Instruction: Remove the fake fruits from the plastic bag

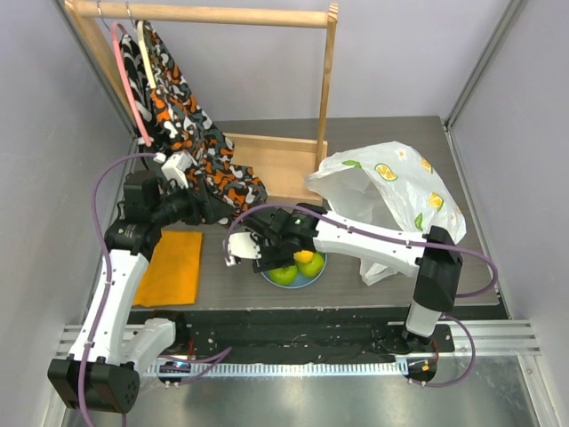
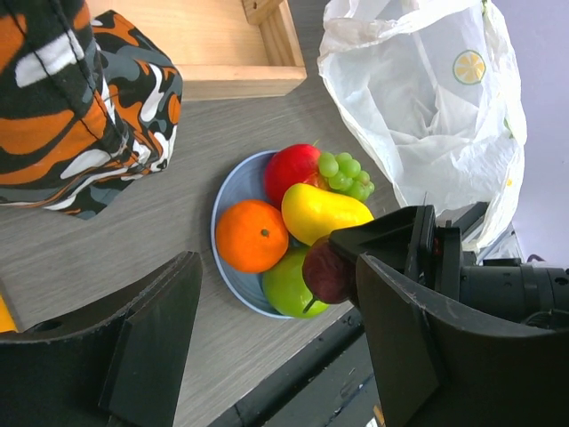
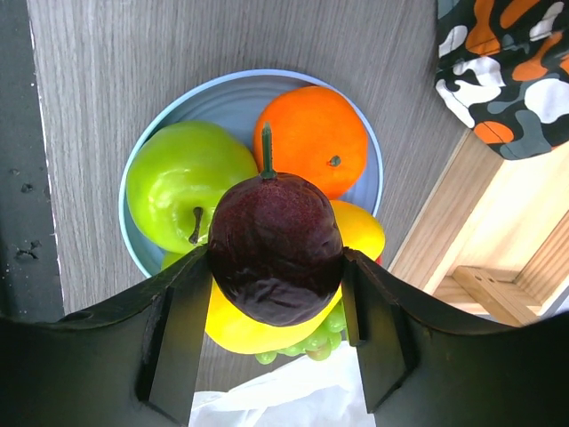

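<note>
My right gripper is shut on a dark purple fruit [image 3: 271,236] with a green stem, held over a blue bowl [image 2: 233,182]. The bowl holds an orange [image 2: 251,233], a green apple [image 3: 187,173], a yellow fruit [image 2: 324,212], a red fruit [image 2: 286,167] and green grapes [image 2: 349,176]. A white plastic bag [image 1: 400,182] with lemon prints lies to the bowl's right; its inside is only partly visible. My left gripper [image 1: 209,205] is open, left of the bowl, nothing between its fingers.
A wooden rack [image 1: 213,13] with camouflage cloth [image 1: 178,102] stands at back left over a wooden tray [image 1: 276,165]. An orange cloth [image 1: 164,267] lies at front left. Some bare table lies between it and the bowl.
</note>
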